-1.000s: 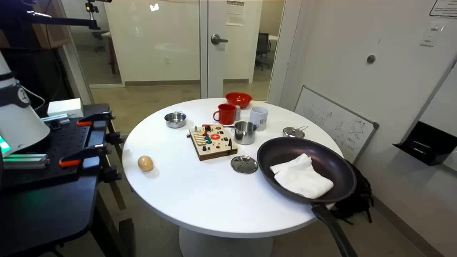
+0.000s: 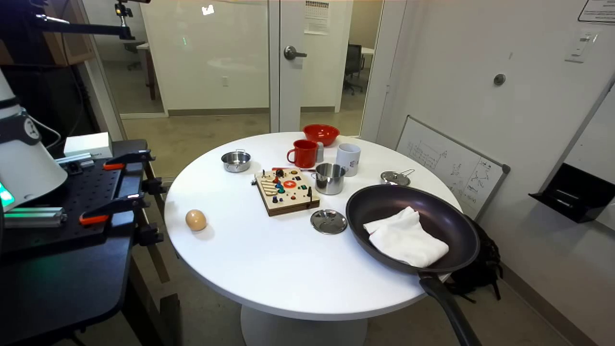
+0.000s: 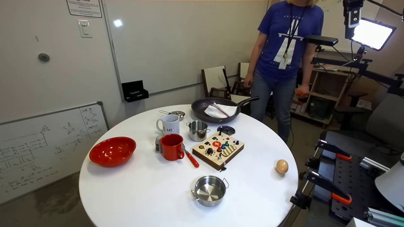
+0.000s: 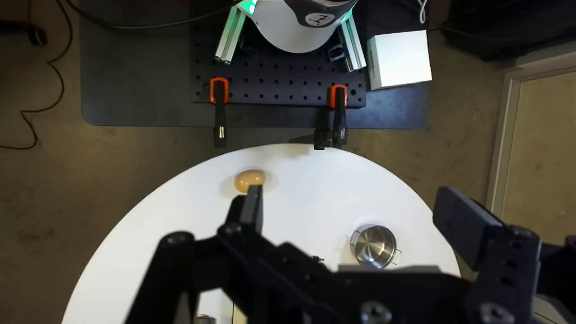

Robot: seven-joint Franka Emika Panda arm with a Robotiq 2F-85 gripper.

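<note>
High over the round white table (image 4: 178, 216), my gripper stands open, its two dark fingers wide apart in the wrist view and nothing between them. Exterior view 2 shows part of it at the top right. A brown egg (image 2: 196, 220) lies alone near the table edge closest to the robot's base; in the wrist view the egg (image 4: 249, 180) is just beyond the left finger's tip. The small steel pot (image 4: 373, 246) shows between the fingers in the wrist view, well below them. A wooden board with knobs and switches (image 2: 286, 192) lies mid-table, mostly hidden behind my gripper in the wrist view.
A black pan (image 2: 369, 199) holds a white cloth (image 2: 406, 239), its handle overhanging the edge. A red bowl (image 3: 112, 151), red mug (image 3: 172, 147), white mug (image 3: 170, 124), steel cup (image 3: 198, 130) and lids crowd the far side. A person (image 3: 288, 45) stands behind. Bare table surrounds the egg.
</note>
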